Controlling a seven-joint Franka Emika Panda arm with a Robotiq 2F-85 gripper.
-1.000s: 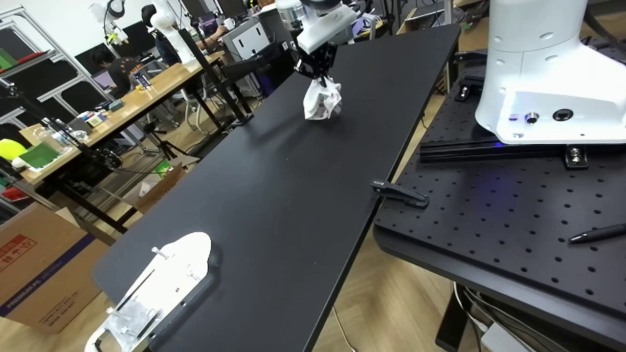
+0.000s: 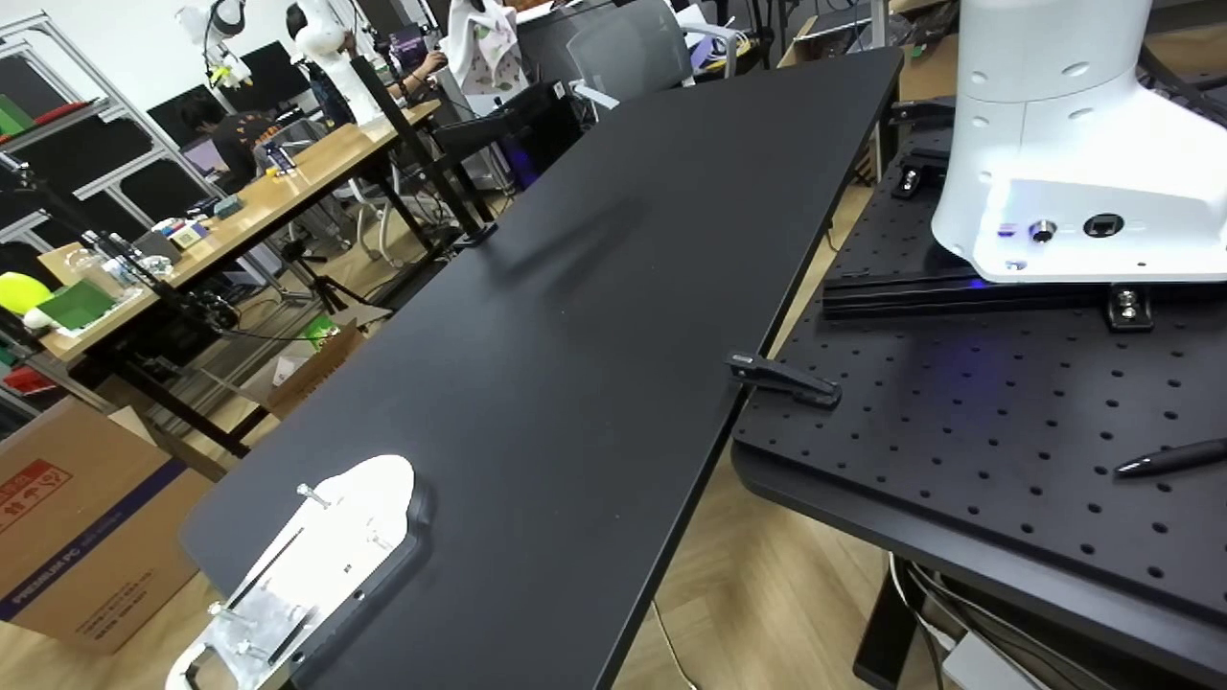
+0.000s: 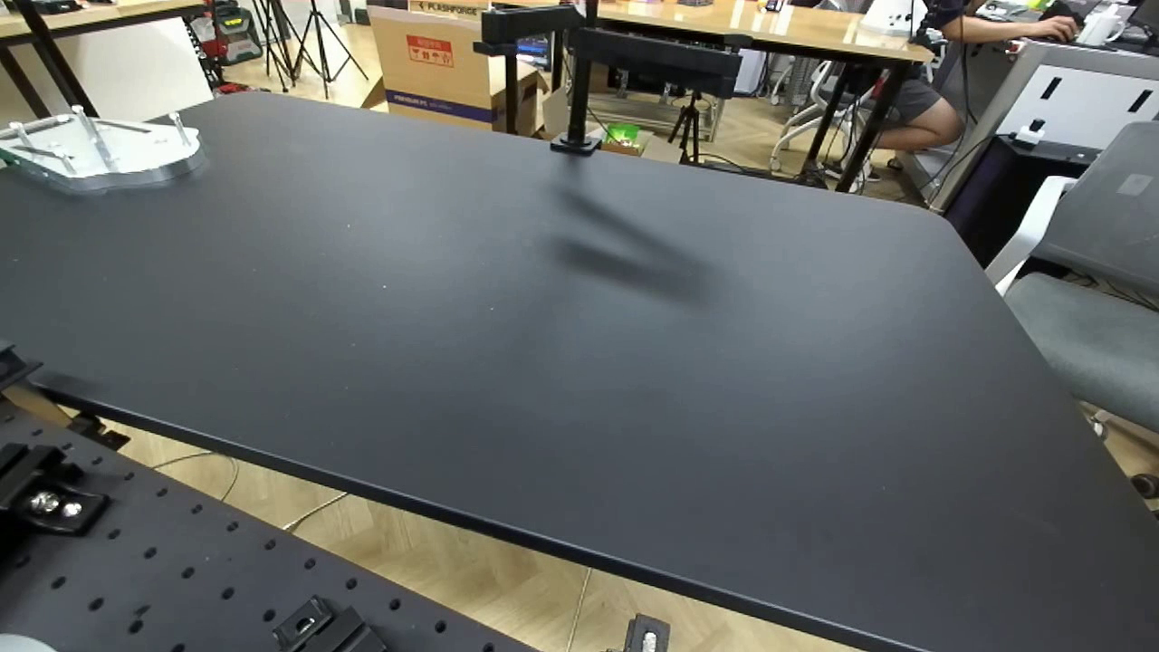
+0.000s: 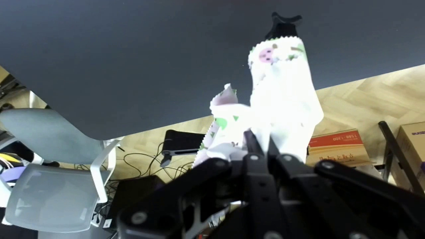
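Note:
In the wrist view my gripper is shut on a white cloth with pink and green prints and a zigzag edge. The cloth hangs bunched from the fingertips, with one long fold and a smaller flap. Exterior view 1 shows the cloth at the top edge of the picture, in the air; the gripper itself is out of that view. Neither cloth nor gripper appears in exterior view 2.
The black table is bare except for a white board with metal posts near one end. A black post stands at the far edge. A grey chair is beside the table.
A second ago the gripper held the cloth lower over the table in exterior view 1.

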